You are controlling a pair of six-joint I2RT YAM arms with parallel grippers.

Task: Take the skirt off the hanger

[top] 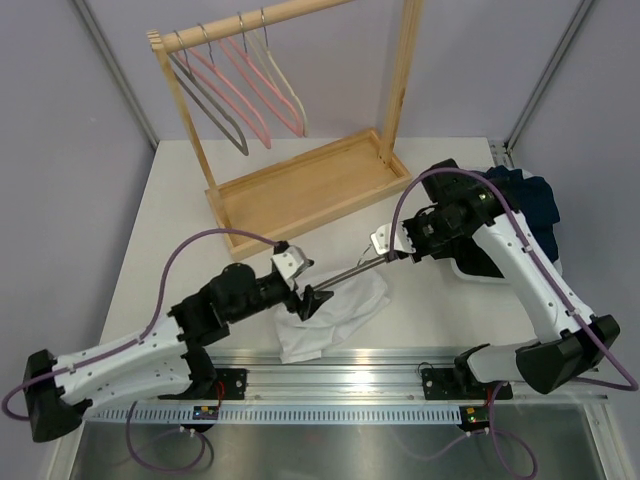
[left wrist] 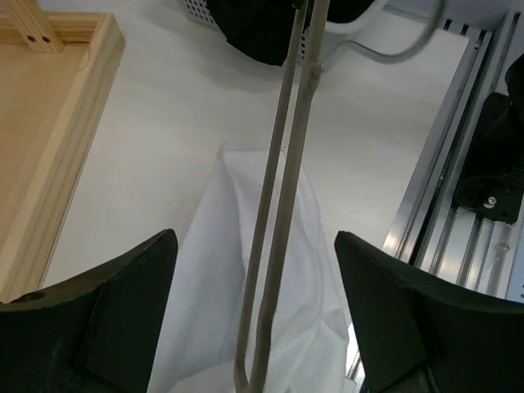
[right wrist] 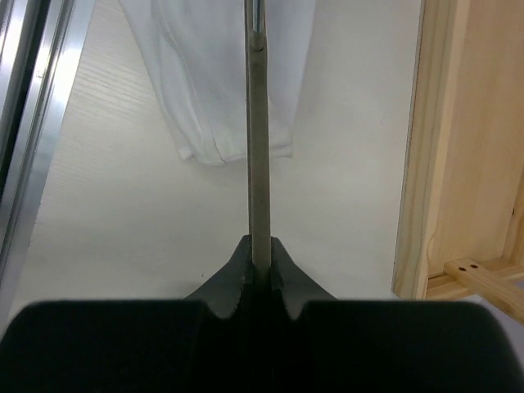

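The white skirt (top: 340,312) lies flat and slightly creased on the table, below the grey hanger (top: 350,274). My right gripper is shut on one end of that hanger, which reaches out to the left with no cloth on it. At its far end, my left gripper (top: 318,292) is open. In the left wrist view the hanger's bars (left wrist: 274,221) run between the spread fingers, not pinched by them. Under them the skirt (left wrist: 205,270) rests on the table.
A wooden rack (top: 222,222) stands behind, with several pink, grey and white hangers (top: 245,90) on its rail. At the right, a white basket (top: 480,277) holds dark cloth (top: 535,200), partly covered by my right arm. Free table shows left of the skirt.
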